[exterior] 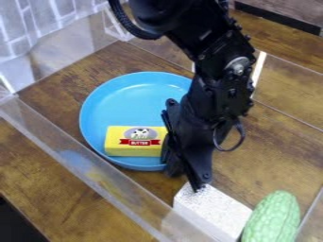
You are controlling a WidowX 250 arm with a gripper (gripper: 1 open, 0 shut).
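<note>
A blue plate (116, 104) lies on the wooden surface, a yellow box labelled BUTTER (132, 140) resting on its lower part. My black gripper (190, 170) hangs low over the plate's right side, beside the butter box, its fingertips just above a white speckled block (212, 208). The fingers look close together, with nothing visible between them; the arm hides part of the plate.
A pale green ridged object (270, 219) lies at the lower right, next to the white block. Clear plastic walls edge the area at left and back. Bare wood (63, 80) shows at upper left and right.
</note>
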